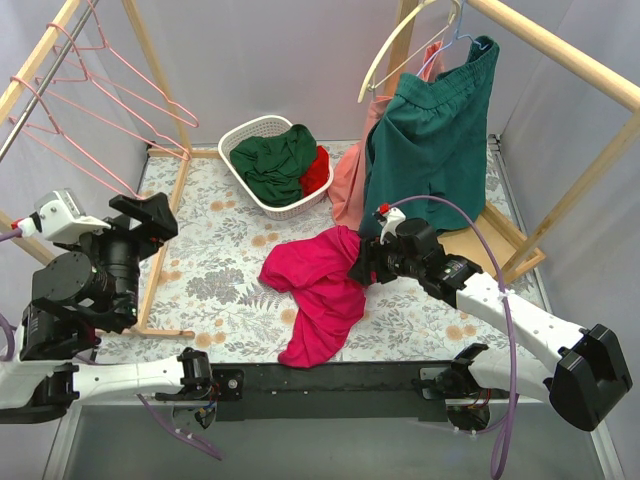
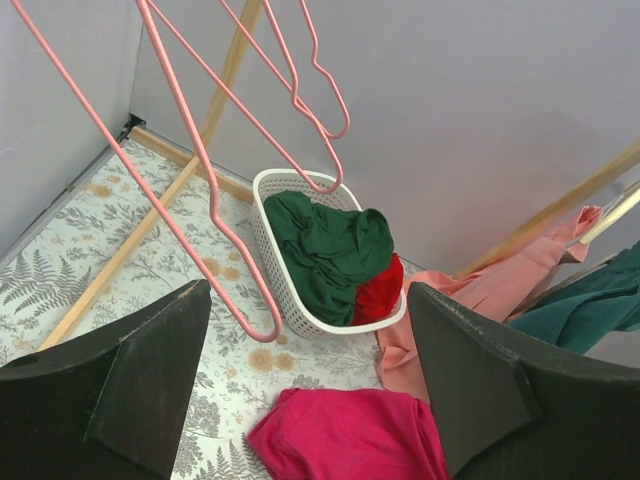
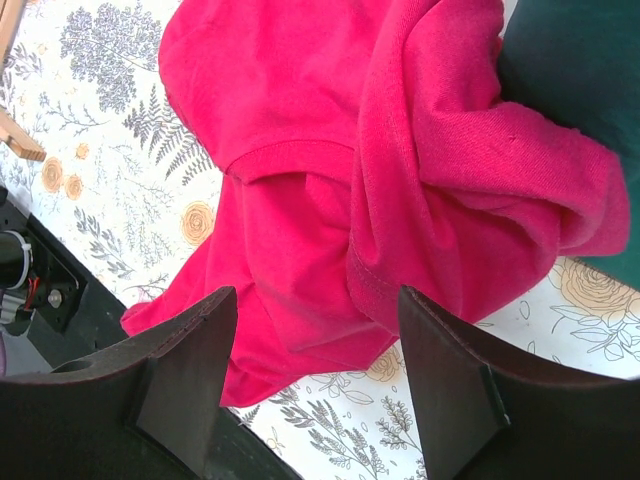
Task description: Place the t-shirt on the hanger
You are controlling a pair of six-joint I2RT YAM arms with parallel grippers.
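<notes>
A crumpled pink T-shirt [image 1: 315,290] lies on the floral mat, seen close up in the right wrist view [image 3: 300,230]. Pink hangers [image 1: 110,150] hang on the left rail; several appear close in the left wrist view [image 2: 215,200]. My left gripper [image 1: 150,215] is raised beside them, with its fingers [image 2: 110,380] apart and a pink hanger seen between and beyond them. My right gripper [image 1: 370,260] is low at the shirt's right side, open, its fingers [image 3: 160,390] over the fabric. Whether it touches the shirt is unclear.
A white basket [image 1: 245,135] of green and red clothes stands at the back. Teal shorts [image 1: 425,130] and a salmon garment [image 1: 350,180] hang on the right rack, close to my right gripper. The mat's left-middle is clear.
</notes>
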